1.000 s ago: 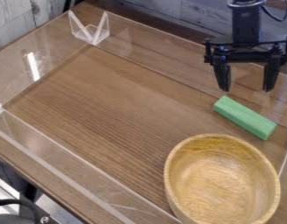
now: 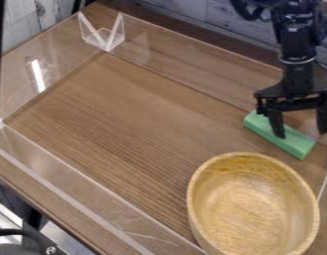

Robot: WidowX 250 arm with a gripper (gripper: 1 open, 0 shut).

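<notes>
The black gripper (image 2: 297,122) is low at the right of the camera view, its open fingers around the green block (image 2: 290,143), which lies slanted on the wooden table. Whether the fingers touch the block cannot be told. Just below the block is a round tan bowl (image 2: 253,231).
A clear, V-shaped plastic holder (image 2: 103,33) stands at the back left of the table (image 2: 113,110). The middle and left of the table are otherwise clear. A pale wall runs behind the arm at the top right.
The gripper has moved down and toward the viewer, from above and behind the green block to right over it. The block and bowl show no visible movement.
</notes>
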